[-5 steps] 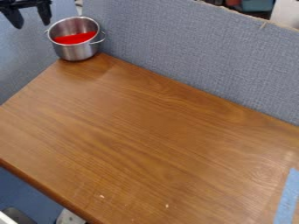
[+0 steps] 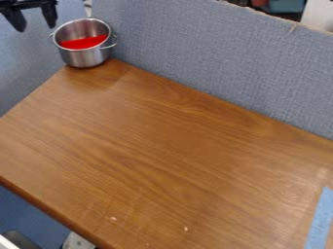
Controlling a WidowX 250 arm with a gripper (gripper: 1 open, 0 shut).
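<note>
A steel pot (image 2: 84, 55) with two handles stands at the far left corner of the wooden table (image 2: 166, 156), against the blue-grey partition, with something red inside it. My black gripper (image 2: 31, 19) hangs at the top left edge, above and left of the pot and apart from it. Its two dark fingers are spread apart, with nothing visible between them.
The blue-grey partition (image 2: 215, 68) runs along the back and left of the table. The tabletop is otherwise clear. A light blue strip (image 2: 318, 219) lies at the right edge.
</note>
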